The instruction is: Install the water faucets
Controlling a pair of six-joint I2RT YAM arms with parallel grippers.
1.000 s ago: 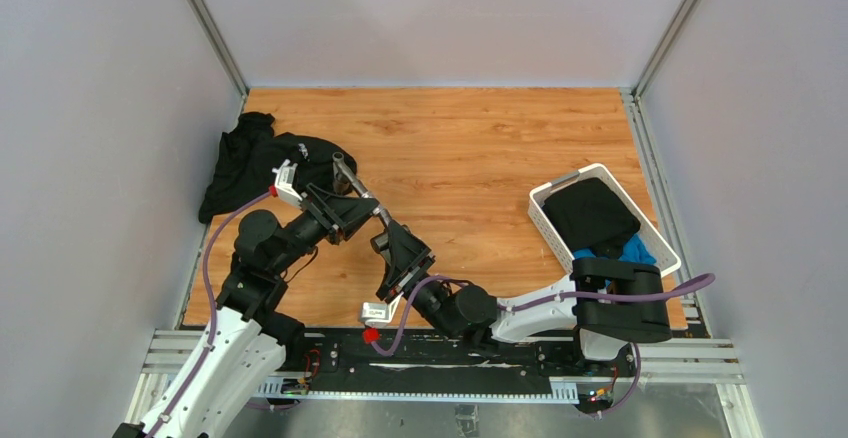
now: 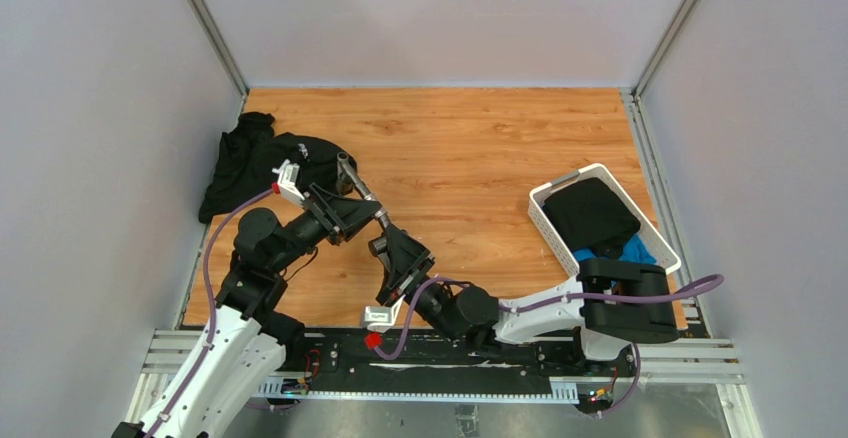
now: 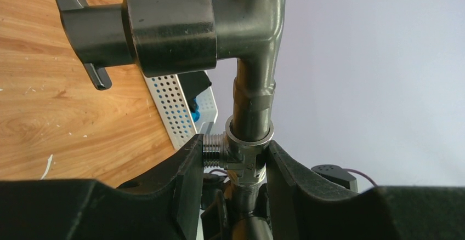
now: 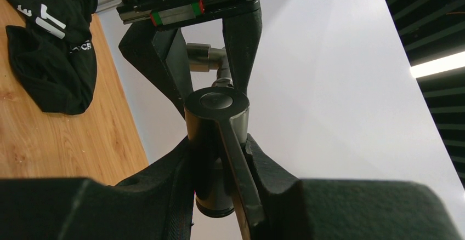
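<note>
A metal faucet assembly [image 2: 357, 180] rises diagonally between both grippers; in the left wrist view its upper body with a side valve [image 3: 170, 29] stands above a threaded fitting [image 3: 214, 151]. My left gripper [image 2: 362, 210] is shut on that fitting. Lower along the assembly, my right gripper [image 2: 388, 249] is shut on a dark cylindrical faucet part with a flat lever [image 4: 216, 104], just below the left fingers in the right wrist view.
A black garment [image 2: 245, 158] lies at the back left of the wooden table [image 2: 450, 148]. A white basket [image 2: 545, 223] with black and blue cloth stands on the right. The table's middle and back are otherwise clear.
The right arm's wrist and cable have shifted very slightly, and the top of the faucet assembly has moved a little to the right. The left arm looks almost unchanged.
</note>
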